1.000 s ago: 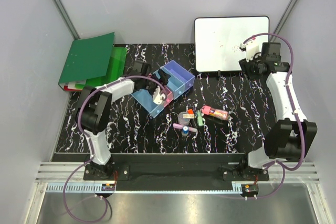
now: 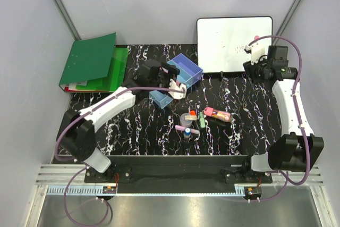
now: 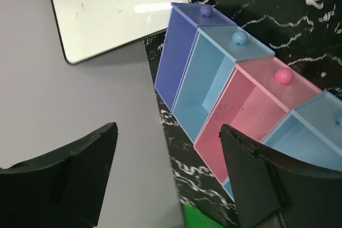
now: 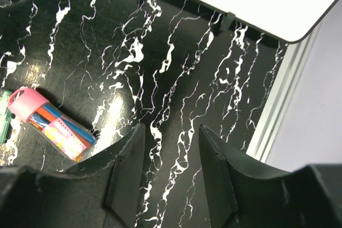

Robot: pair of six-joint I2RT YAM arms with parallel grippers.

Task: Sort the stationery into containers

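Note:
A row of joined compartments, with a purple one [image 2: 186,63] at the far end plus pink [image 3: 251,108] and light blue [image 3: 206,78] ones, stands at the table's middle back. Those visible in the left wrist view look empty. My left gripper is above the row, open, nothing between its fingers, and its arm hides part of the row from the top. A clear pink-capped case with pens [image 2: 218,114] lies right of centre. Beside it are a green item [image 2: 202,120], a purple stick [image 2: 187,129] and a blue-topped item [image 2: 187,133]. My right gripper is open and empty over bare table.
A whiteboard [image 2: 234,43] leans at the back right. Green folders [image 2: 89,62] stand at the back left. The table's right side, below the whiteboard, is bare, as is the front left.
The compartment row has shifted right and back from its place a second ago. The left gripper has come off it, higher and further right. The right arm has drifted slightly right.

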